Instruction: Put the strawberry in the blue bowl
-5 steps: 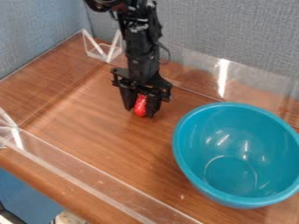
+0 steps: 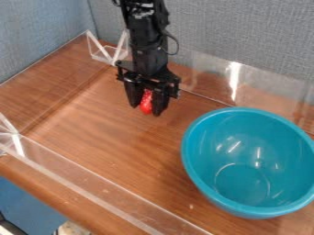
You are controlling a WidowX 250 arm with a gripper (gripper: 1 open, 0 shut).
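Observation:
The red strawberry [image 2: 147, 103] is between the fingers of my black gripper [image 2: 147, 105], partly covered by them. Both fingers close in on its sides, and the gripper points downward in the back middle of the wooden tray. Whether the strawberry is clear of the wood or touching it is hard to tell. To the right and nearer the camera stands the large blue bowl [image 2: 204, 174], empty, with some bright reflections inside.
Clear plastic walls [image 2: 86, 191] edge the wooden surface [image 2: 110, 156] at the front left and along the back. Grey panels [image 2: 233, 37] rise behind the arm. Bare wood lies between the gripper and the bowl.
The gripper and the strawberry have shifted slightly upward in the view since about a second ago. The bowl has stayed put.

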